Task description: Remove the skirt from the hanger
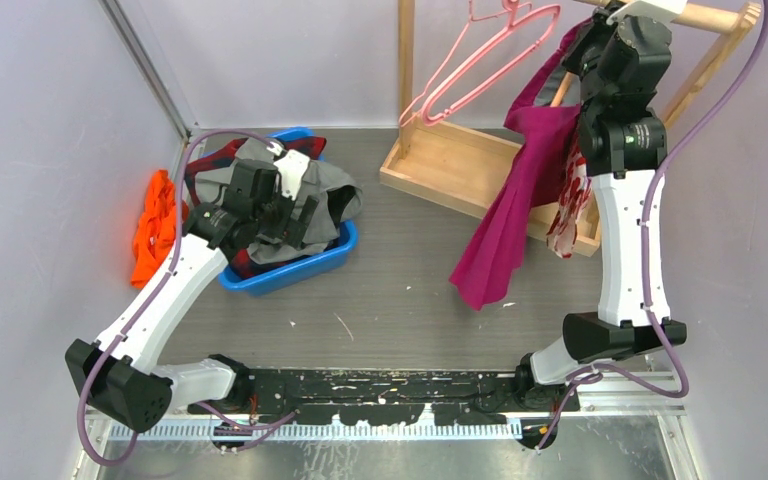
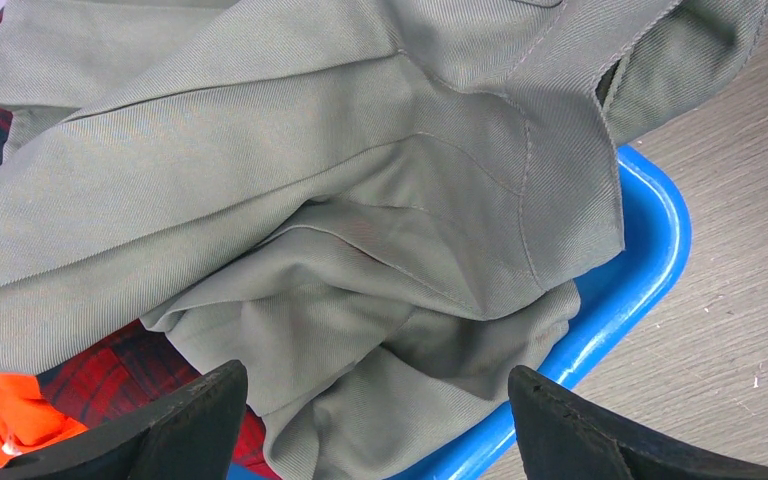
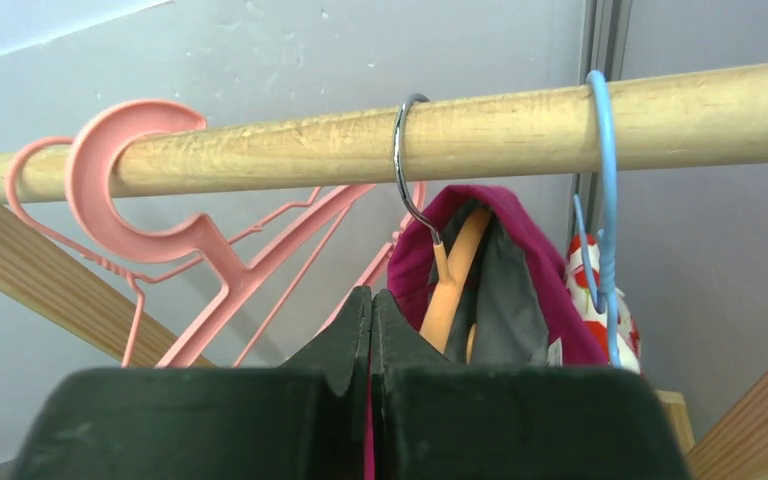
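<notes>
A magenta garment with grey lining [image 3: 505, 290] hangs from the rail [image 3: 290, 155] on an orange wooden hanger [image 3: 445, 300] with a metal hook; in the top view its magenta cloth [image 1: 505, 220] drapes down and toward the front. Behind it shows a red-and-white patterned garment [image 1: 568, 205], by a blue hanger [image 3: 605, 200]. Which one is the skirt I cannot tell. My right gripper is shut in front of the magenta garment, just below the rail, with no cloth clearly gripped at its tips. My left gripper stands open above grey clothing [image 2: 410, 250], its fingers apart.
Pink empty hangers [image 1: 480, 70] hang left of the garment. The grey clothing lies in a blue basket [image 1: 305, 268], with orange cloth [image 1: 153, 235] beside it. A wooden tray base [image 1: 455, 165] sits under the rail. Clear floor lies between basket and rack.
</notes>
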